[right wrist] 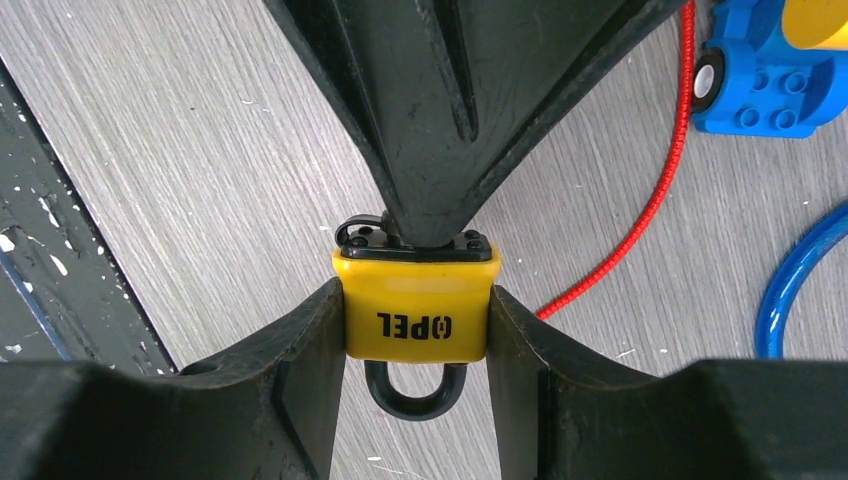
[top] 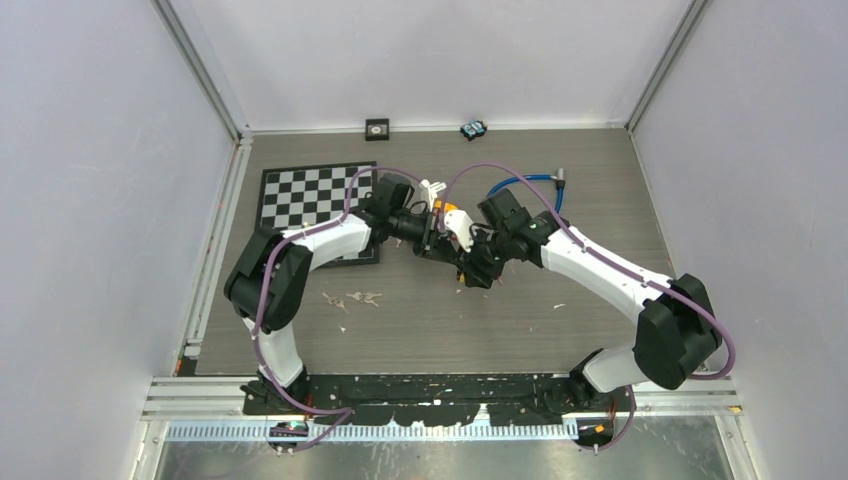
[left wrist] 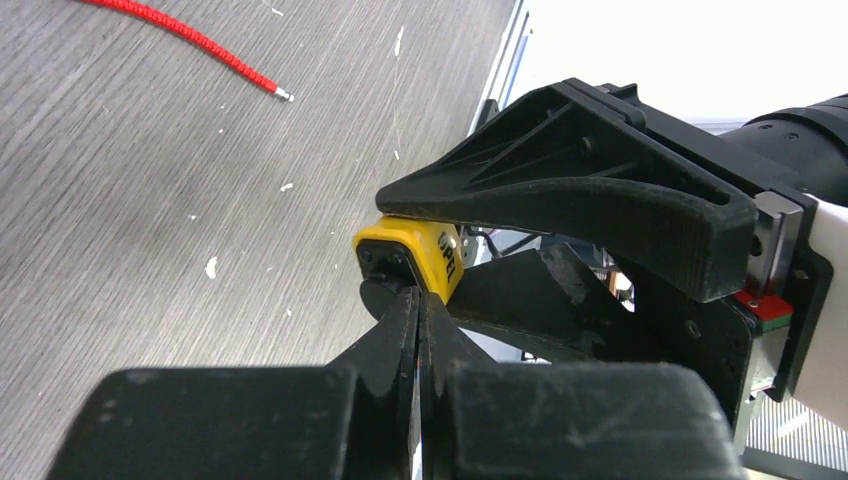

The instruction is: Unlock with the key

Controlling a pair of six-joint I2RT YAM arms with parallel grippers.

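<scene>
A yellow padlock (right wrist: 417,310) marked OPEL is held between the fingers of my right gripper. Its black shackle (right wrist: 415,400) points away from my left gripper, and both its legs meet the body. The shut fingertips of my left gripper are at the lock's black keyhole end. A dark loop (right wrist: 358,228), perhaps a key's head, shows beside those tips, and a dark round piece (left wrist: 379,297) sits there too. The left fingers hide the keyhole, so I cannot tell whether a key is in it. Loose keys (top: 363,297) lie on the table, left of both grippers.
A chessboard (top: 310,198) lies behind the left arm. A red cord (right wrist: 640,230), a blue toy vehicle (right wrist: 770,80) and a blue cable (right wrist: 790,280) rest on the table near the padlock. The table's front part is mostly clear.
</scene>
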